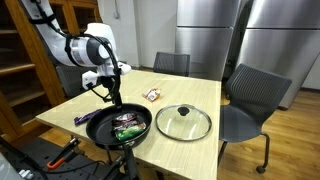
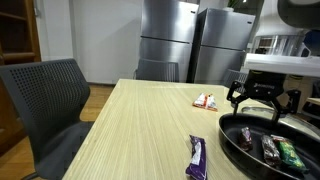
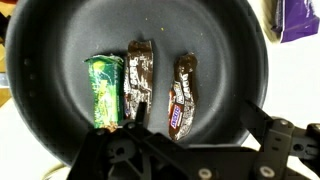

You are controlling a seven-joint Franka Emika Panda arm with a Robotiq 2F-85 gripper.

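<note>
A black pan [image 1: 93, 132] stands on the table with three wrapped bars inside. In the wrist view these are a green wrapper [image 3: 106, 92], a brown wrapper [image 3: 138, 80] and a second brown wrapper [image 3: 183, 97] marked Snickers, lying apart to the right. My gripper [image 2: 263, 110] is open above the pan, its fingers spread and nothing held. From the wrist, the Snickers bar appears roughly between the fingertips. A purple wrapper [image 2: 198, 158] lies on the table outside the pan.
A glass lid [image 1: 183, 122] lies flat to the pan's right in exterior view 1. Farther back is a red and white packet [image 2: 205, 101]. Dark chairs [image 1: 250, 105] stand around the table [image 2: 150, 130], whose middle is largely clear.
</note>
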